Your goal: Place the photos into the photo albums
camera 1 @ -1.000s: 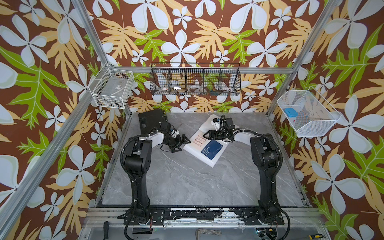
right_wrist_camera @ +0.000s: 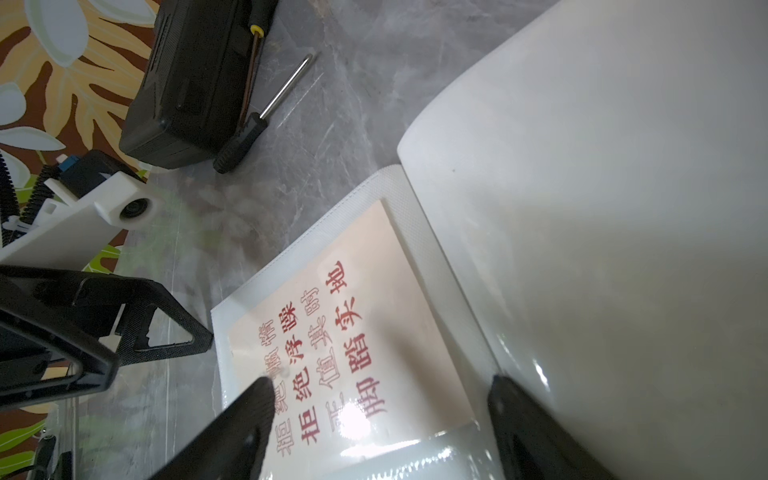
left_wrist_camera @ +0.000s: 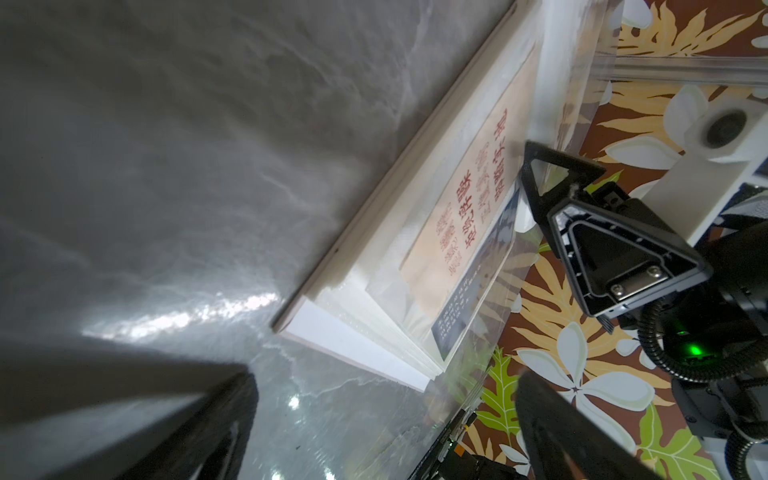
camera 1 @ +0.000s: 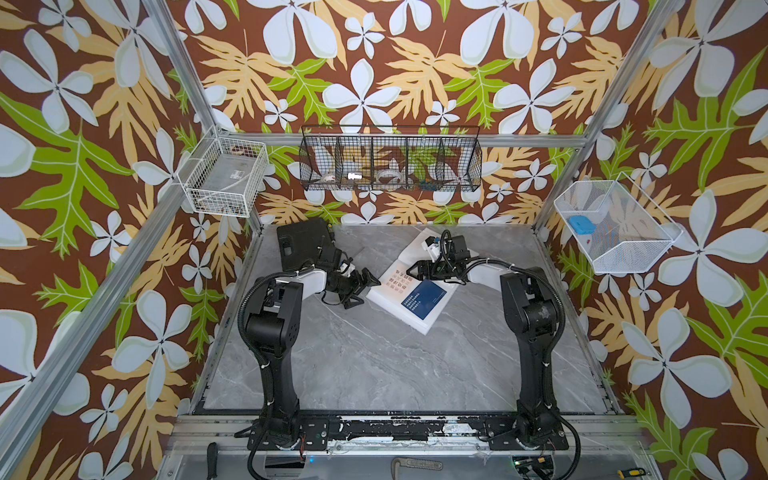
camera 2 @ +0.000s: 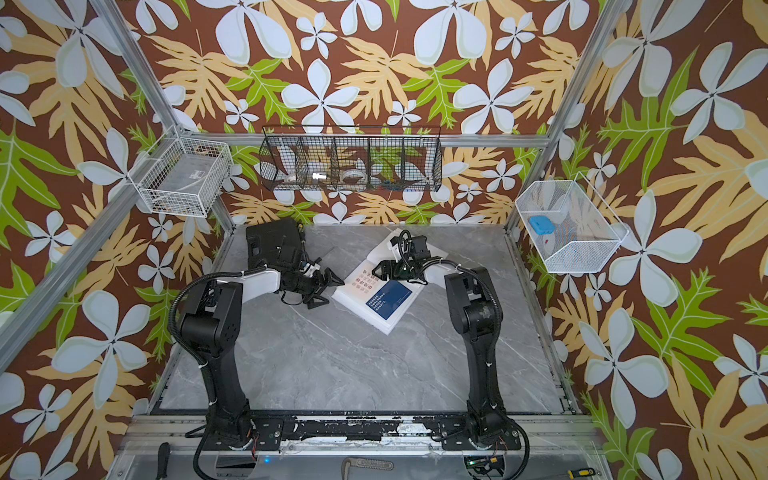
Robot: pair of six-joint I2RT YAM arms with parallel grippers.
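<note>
The photo album lies open and slanted on the table's middle. A cream photo with red lettering rests in one clear pocket, flat as seen in the right wrist view. Below it on the album is a dark blue photo with pale lettering. Over the upper part of the album hovers my right gripper, its fingers apart, with no photo visibly pinched; whether it touches the page cannot be told. Left of the album's corner, my left gripper stands open and empty, facing the album's edge.
A black case sits at the table's back left, with a screwdriver beside it. Wire baskets hang at the back wall and both sides. The front of the table is bare.
My left gripper's fingers look slightly wider apart than before. The album, both photos and the right arm look unchanged in the top left view.
</note>
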